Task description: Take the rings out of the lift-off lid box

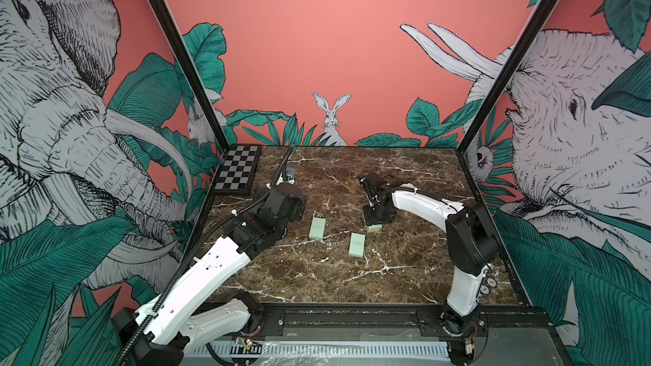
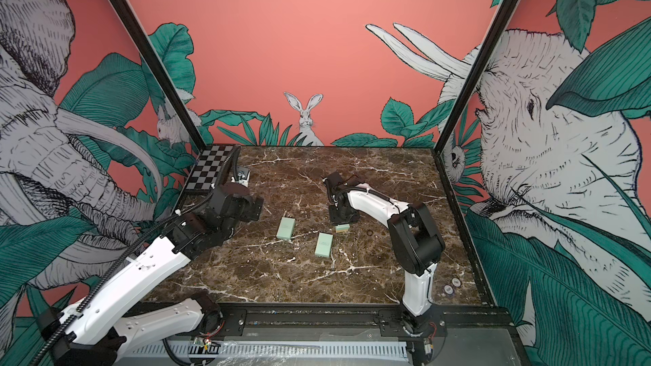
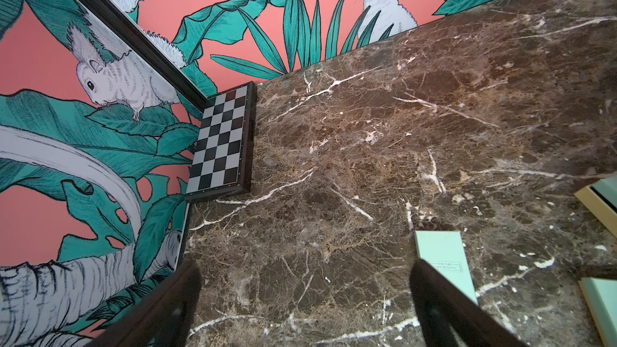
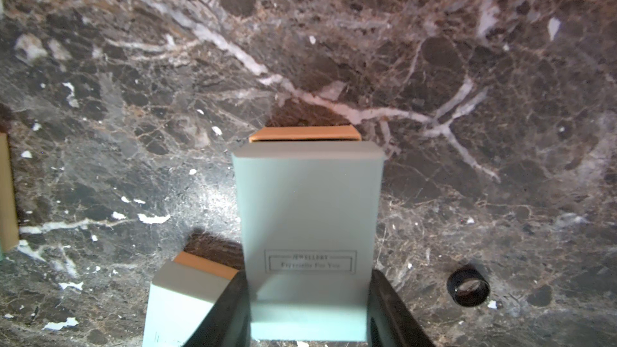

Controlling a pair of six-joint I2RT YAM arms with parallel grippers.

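In the right wrist view my right gripper is shut on a pale green jewellery lid [image 4: 308,205], its fingers along the two sides. Beyond the lid's far edge shows a strip of the tan box base [image 4: 305,133]; whether the two are fully apart I cannot tell. A black ring [image 4: 468,286] lies on the marble to the right. Two more green boxes, one left [image 1: 316,228] and one nearer the front [image 1: 356,244], rest with lids on. My left gripper stands open and empty, away from the boxes.
A checkered board [image 1: 235,169] sits in the back left corner. Several small round pieces [image 1: 484,290] lie at the front right, by the right arm's base. Much of the marble top [image 1: 420,162] at the back is bare.
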